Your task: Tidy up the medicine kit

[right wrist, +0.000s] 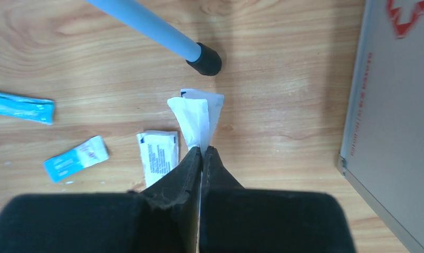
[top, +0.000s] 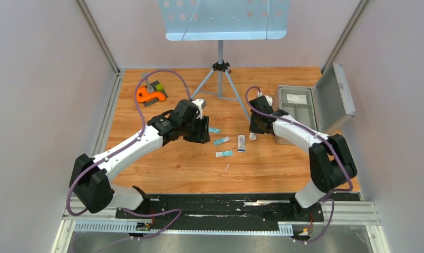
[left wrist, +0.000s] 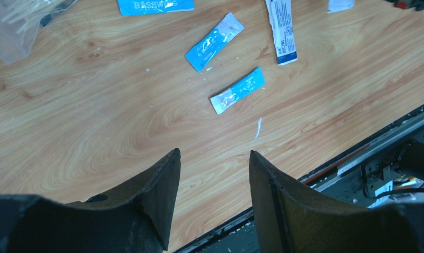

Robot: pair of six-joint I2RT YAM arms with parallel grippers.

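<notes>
Pinched and creased between the fingertips of my right gripper is a white paper packet. It hangs above the wood, its far end fanned out. Beside it lies a white packet with blue print. Several blue sachets rest left of that, among them a slanted sachet, a smaller sachet and a sachet at the left wrist view's top edge. My left gripper stands open over bare table, its fingers wide apart. The grey medicine box is at the right with its lid raised.
A blue stand leg with a black foot reaches the table close by the held packet. A clear bag of swabs lies at the left wrist view's corner. An orange tool sits back left. The front table is mostly clear.
</notes>
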